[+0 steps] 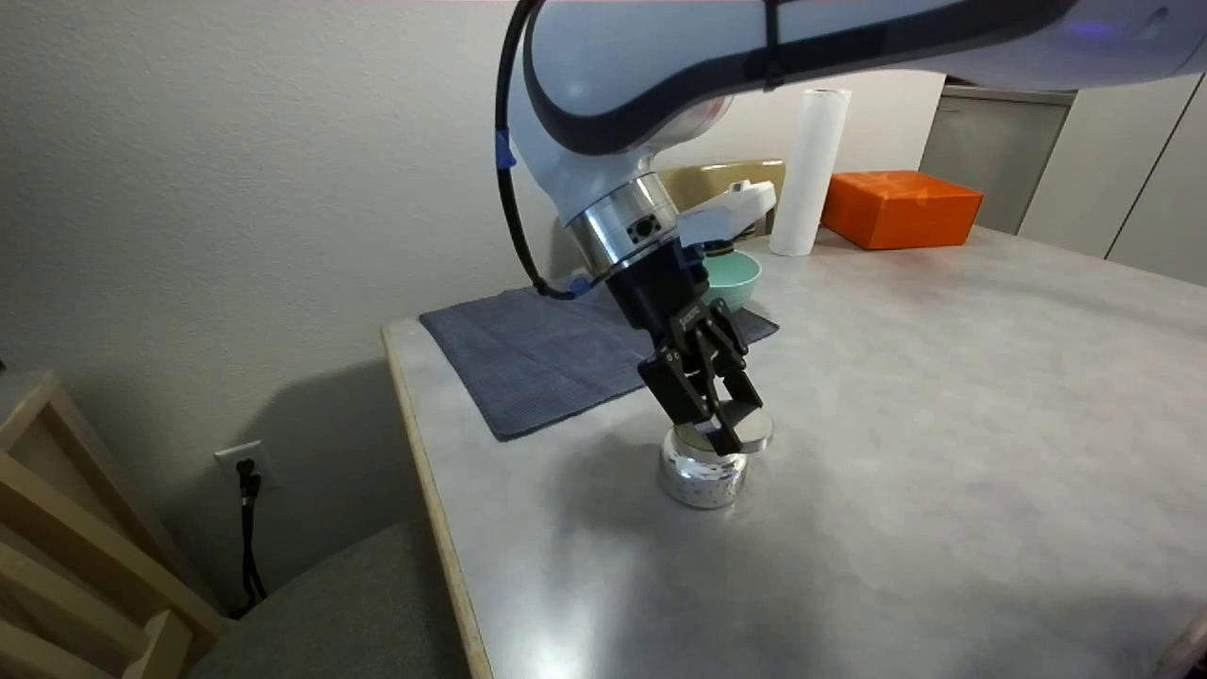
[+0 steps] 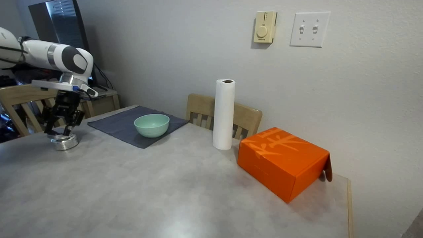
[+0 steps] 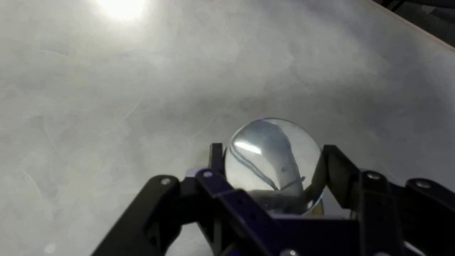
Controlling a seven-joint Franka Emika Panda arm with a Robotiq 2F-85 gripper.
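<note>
A shiny silver jar stands upright on the grey table, near its left end in exterior view 1. Just over its mouth, a round mirror-like lid is pinched between the fingers of my gripper, which is shut on it. From exterior view 1 the lid sits off-centre, reaching past the jar's right side. Whether its underside touches the jar's rim cannot be told. In the wrist view the lid hides nearly all of the jar. Exterior view 2 shows the gripper low above the jar at the far left.
Behind the jar lies a dark blue cloth with a mint green bowl on it. A white paper roll and an orange box stand farther along. The table's wooden edge runs left of the jar; much of the tabletop is bare.
</note>
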